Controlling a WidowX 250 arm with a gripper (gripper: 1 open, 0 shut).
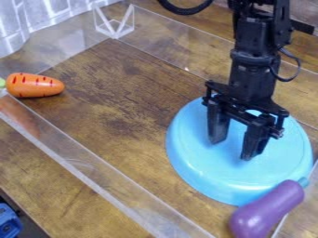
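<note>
The black gripper [243, 127] is low over a round light blue object [218, 177] on the right, its fingertips down at that object's surface. Whether it holds anything or how far apart its fingers are is hard to tell. A purple eggplant-like toy [261, 212] lies at the blue object's lower right edge. An orange toy carrot [35, 85] lies at the far left.
A wooden surface [125, 102] fills the middle and is mostly clear. Clear plastic edging runs along the left and back, with a white bracket [114, 20] at the back. A blue item [7, 223] shows at the lower left corner.
</note>
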